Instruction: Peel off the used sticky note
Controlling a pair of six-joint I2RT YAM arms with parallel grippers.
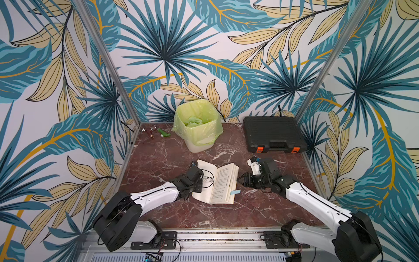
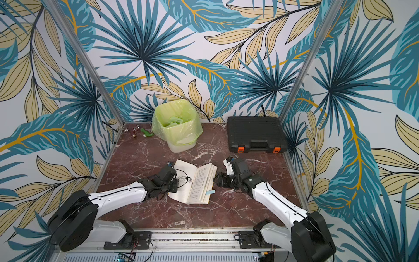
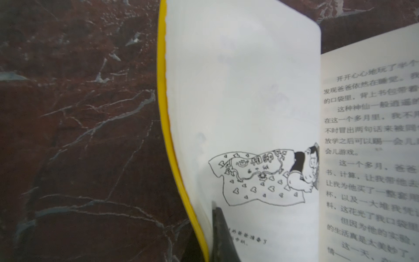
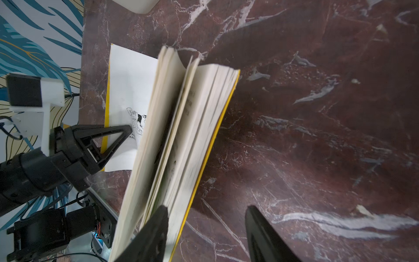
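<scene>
An open book (image 1: 222, 183) lies on the table, with a light-blue sticky tab (image 1: 235, 192) poking out at its lower right edge. My left gripper is shut at the book's left page, beside the drawing, pinching the page and the yellow cover edge. My right gripper is part open beside the book's right edge, where the pages (image 4: 174, 131) stand fanned up; nothing clear sits between its fingers. The tab cannot be made out in the right wrist view.
A bin (image 1: 198, 139) with a green liner stands at the back middle, and a black case (image 1: 272, 131) lies back right. Small items (image 1: 163, 133) sit back left. The table around the book is otherwise clear.
</scene>
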